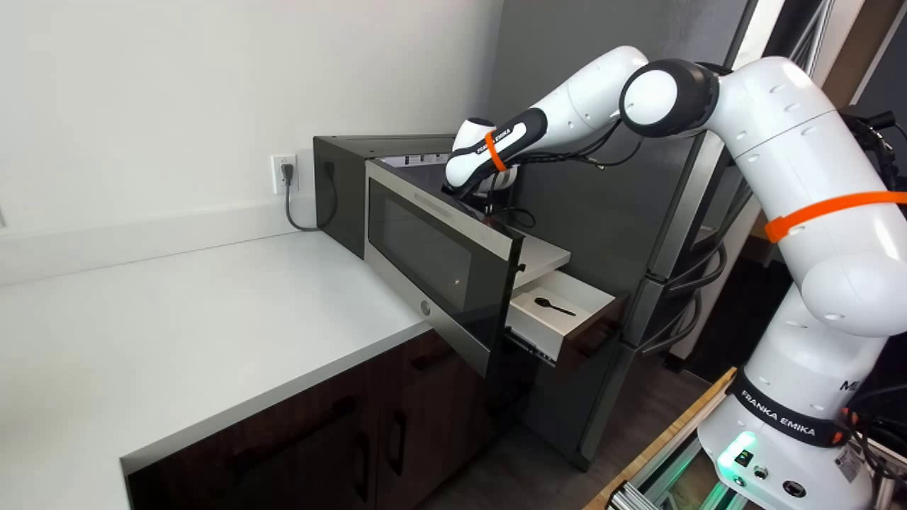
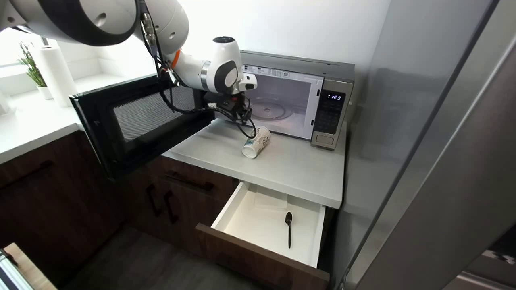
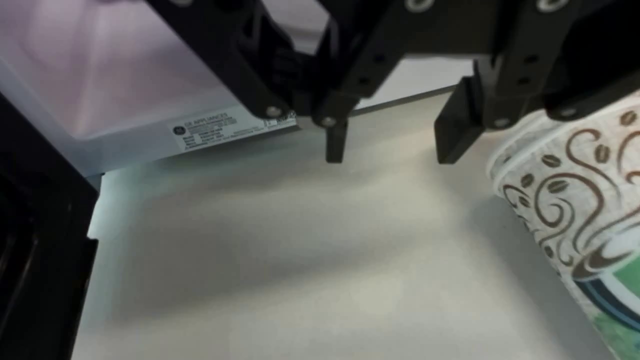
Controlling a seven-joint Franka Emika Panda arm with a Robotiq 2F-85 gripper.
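A patterned paper cup (image 2: 257, 143) lies on its side on the counter in front of the microwave. In the wrist view the cup (image 3: 579, 195) fills the right edge, just outside the right-hand finger. My gripper is low over the counter, its two dark fingers apart with only bare counter showing between them. In exterior view 1 the microwave door hides the gripper and the cup.
The microwave (image 2: 330, 104) stands with its door (image 2: 150, 118) swung wide, close to my arm's left in exterior view 2. Below the counter (image 2: 300, 166) is a pulled-out drawer (image 2: 266, 217) holding a black spoon (image 2: 289, 227). A refrigerator stands on the right.
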